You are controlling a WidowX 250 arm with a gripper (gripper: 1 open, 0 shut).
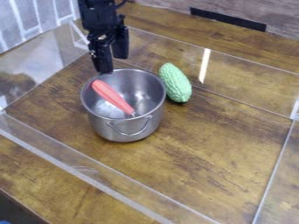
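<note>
A steel pot [140,122] with a wire handle stands in the middle of the view, a long pink-red object [112,96] lying inside it, tilted against the left wall. Just right of the pot's rim lies a pale green corn-cob-like object [176,82]. The black gripper [103,63] is above and behind the pot's back-left rim, apart from the red object, and holds nothing that I can see; it looks open, though small and dark.
The wooden table [222,157] is clear to the right and front. Clear panels or strips run along the left and right edges. A light object fills the back-left corner.
</note>
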